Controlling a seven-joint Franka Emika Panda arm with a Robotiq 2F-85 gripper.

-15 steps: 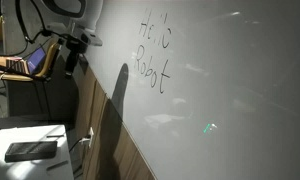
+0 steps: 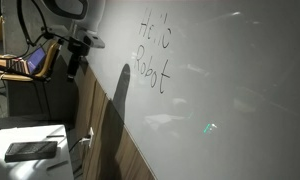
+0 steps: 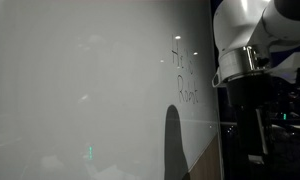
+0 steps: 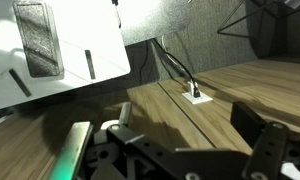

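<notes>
My gripper is open, its two fingers wide apart and nothing between them in the wrist view. In exterior view 1 the gripper [image 2: 72, 66] hangs at the upper left, beside the whiteboard [image 2: 220, 90]. Handwriting [image 2: 153, 70] on the board reads roughly "Hello Robot". A white table [image 2: 8, 138] stands below the gripper and carries a dark flat rectangular object [image 2: 31, 151]. Seen from the wrist, that dark rectangular object [image 4: 38, 38] lies with thin dark sticks, perhaps markers [image 4: 89, 64], on the white tabletop [image 4: 115, 50].
A wall socket [image 4: 196, 96] with a black cable sits on the wood panelling below the board. A chair with a laptop [image 2: 32, 63] is behind the arm. A small green mark or reflection [image 2: 210, 127] shows low on the board. Air in front of the board is free.
The arm has hardly moved over the last second, with at most a slight shift. Table, board and writing look the same.
</notes>
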